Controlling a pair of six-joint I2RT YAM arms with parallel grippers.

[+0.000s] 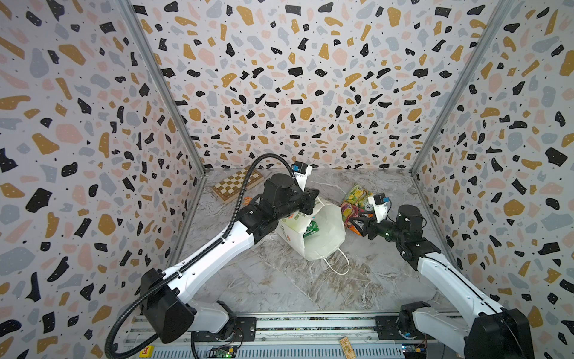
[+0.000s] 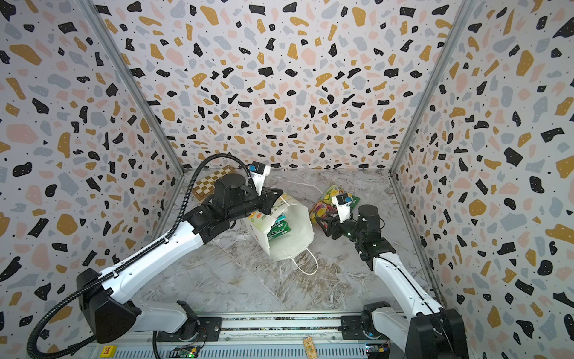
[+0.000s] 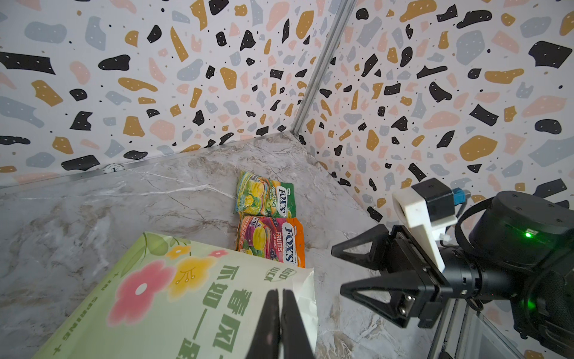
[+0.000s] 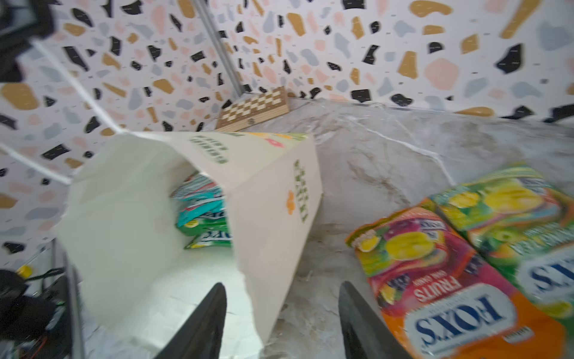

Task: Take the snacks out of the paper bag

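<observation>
The white paper bag (image 1: 323, 239) lies on its side, open toward the front right, with green snack packets (image 4: 206, 227) inside. My left gripper is shut above the bag's printed upper side, with nothing clear between its fingertips. My right gripper stands open at the bag's right, facing its opening, empty. A pink Fox's Fruits packet (image 4: 442, 281) and a green Fox's packet (image 3: 266, 194) lie on the table to the right of the bag, behind my right gripper.
A wooden chessboard (image 1: 236, 184) lies at the back left. The front of the marble table (image 1: 311, 290) is clear apart from the bag's handle loop. Patterned walls enclose the back and sides.
</observation>
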